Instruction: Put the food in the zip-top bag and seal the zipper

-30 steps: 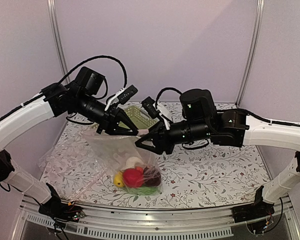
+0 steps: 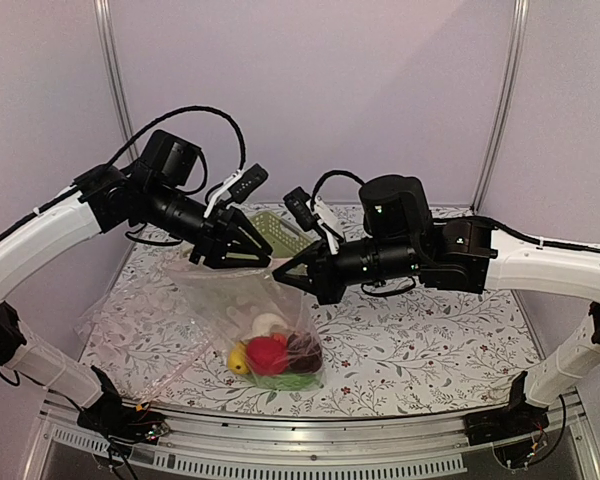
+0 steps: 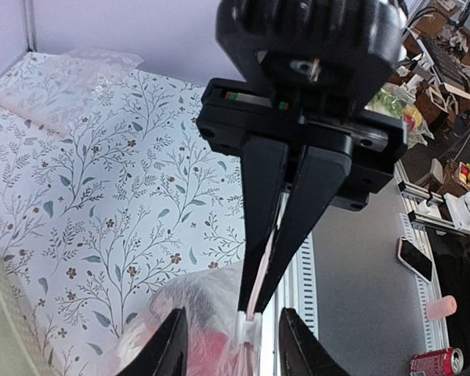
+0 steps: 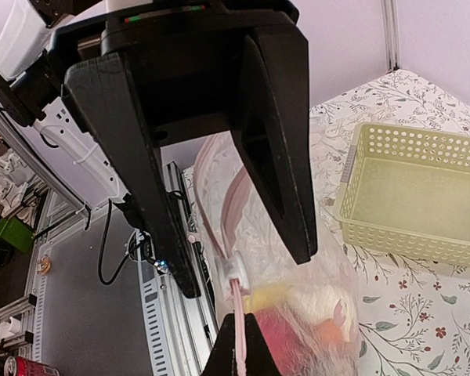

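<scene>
The clear zip bag [image 2: 220, 298] hangs below both grippers, holding a red food piece [image 2: 267, 356], a yellow one [image 2: 238, 358], a white one [image 2: 269, 325], a dark one and something green. Its pink zip edge [image 4: 236, 291] carries a pale slider [image 4: 232, 270]. My right gripper is shut on the zip edge, just beside the slider. Around the zip edge and slider, the left gripper stands open, one finger on either side; in the right wrist view, its fingers [image 4: 276, 149] are clearly apart.
A pale green basket [image 2: 277, 230] stands behind the grippers; its wall [image 4: 423, 239] shows in the right wrist view. Another clear bag [image 2: 140, 335] lies flat at the left of the table. The table's right side [image 2: 430, 350] is free.
The right gripper's fingers, apart a second ago, have come together at the zip edge. The left gripper has opened wider and shifted slightly left. The bag and food have hardly moved.
</scene>
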